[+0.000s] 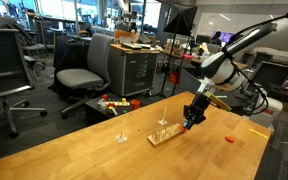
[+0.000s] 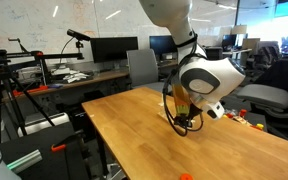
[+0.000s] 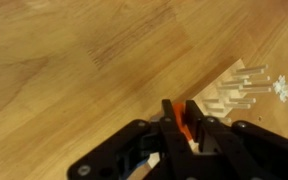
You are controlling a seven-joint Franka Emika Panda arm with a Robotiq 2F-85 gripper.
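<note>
My gripper is shut on a small orange-red piece (image 3: pixel 187 126), seen between the dark fingers in the wrist view. Beside it lies a light wooden rack with upright pegs (image 3: pixel 222 100), partly covered by the gripper. From exterior view 1, the gripper (image 1: pixel 191 123) is at the right end of the peg rack (image 1: pixel 164 134), low over the table. Exterior view 2 has the gripper (image 2: pixel 187 122) in front of the rack, which is mostly hidden there. Whether the held piece touches the rack, I cannot tell.
A white star-shaped piece (image 3: pixel 281 88) stands past the pegs. An orange-red piece (image 1: pixel 229 139) and a yellow one (image 1: pixel 258 131) lie on the right of the table. A red cup (image 1: pixel 135 104) and other small items are on a low black stand behind the table. The table's left and front are clear.
</note>
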